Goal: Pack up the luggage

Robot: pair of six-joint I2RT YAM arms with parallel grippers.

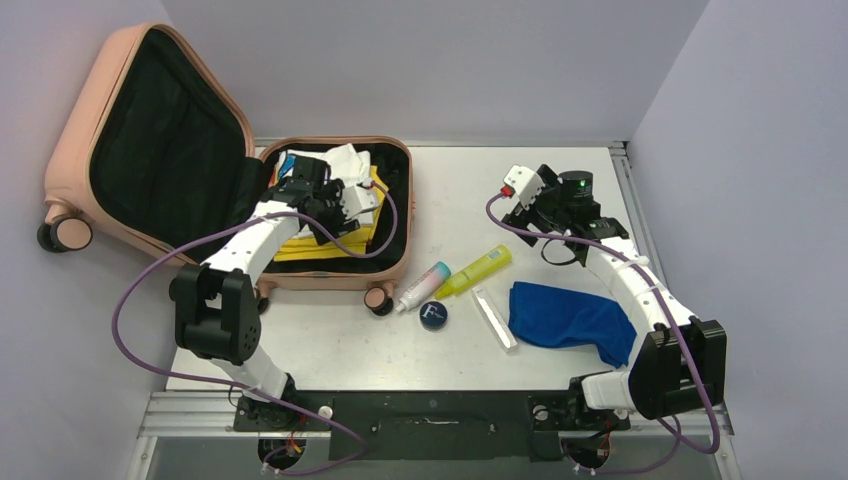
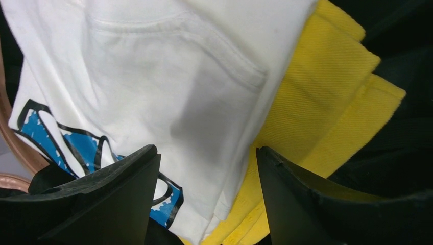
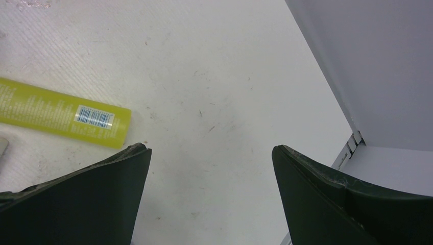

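The open peach suitcase (image 1: 390,268) holds a folded white shirt with a blue print (image 2: 194,112) atop yellow clothing (image 2: 321,92). My left gripper points down into it, part open, fingertips at the white and yellow fabric. My right gripper is open above bare table, beside the yellow-green tube (image 3: 66,107). On the table lie a pink-blue can (image 1: 423,286), that tube, a round dark tin (image 1: 433,314), a white box (image 1: 494,320) and a blue cloth (image 1: 568,318).
The suitcase lid (image 1: 130,70) stands open on the left, near the grey walls. The table's middle back (image 1: 455,195) and front edge are clear.
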